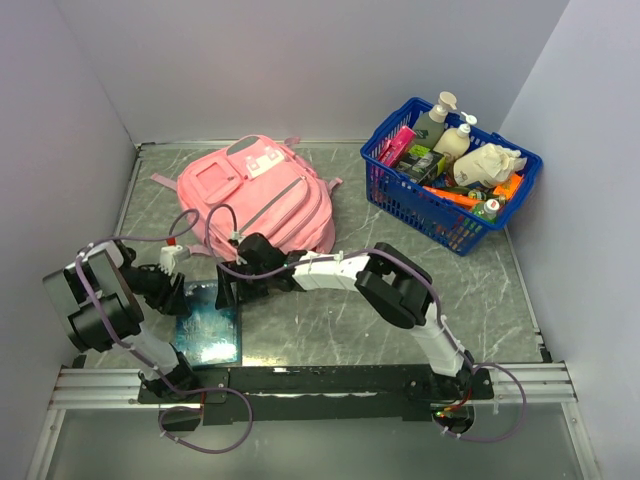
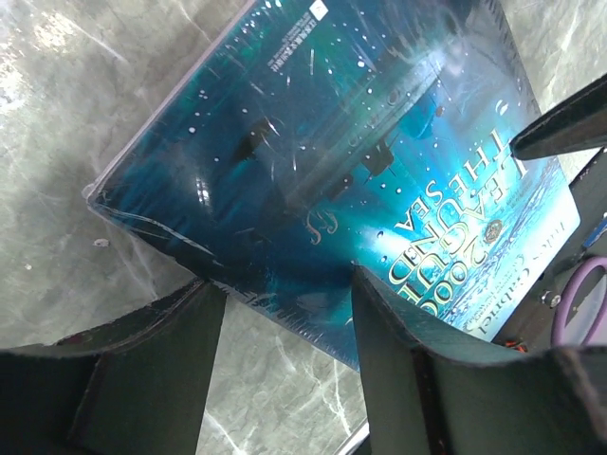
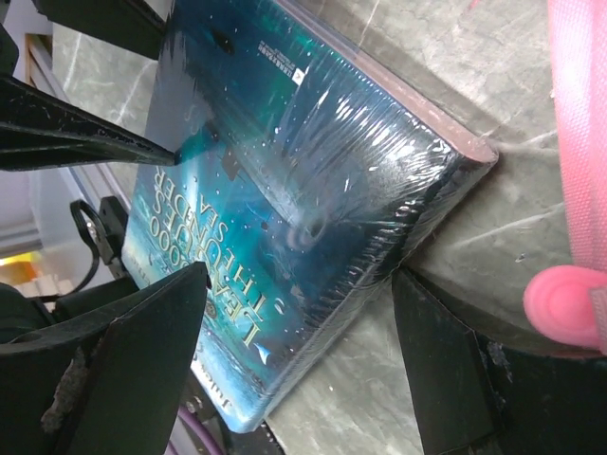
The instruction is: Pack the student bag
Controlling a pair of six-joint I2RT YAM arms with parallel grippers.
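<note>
A blue-green book [image 1: 208, 330] in clear wrap lies flat on the grey floor, in front of the pink bag [image 1: 265, 195]. At its left edge stands my left gripper, part open; one finger [image 2: 379, 313] overlaps the cover's edge in the left wrist view. On the opposite side is my right gripper, its fingers open around a corner of the book, one finger over the cover and the other beyond the spine. Whether either gripper's fingertips touch the book I cannot tell.
A blue basket [image 1: 430, 210] full of bottles, packets and boxes stands at the back right. Pink strap webbing [image 3: 579, 142] lies close beside my right gripper. Open floor [image 1: 460, 310] spreads below the basket.
</note>
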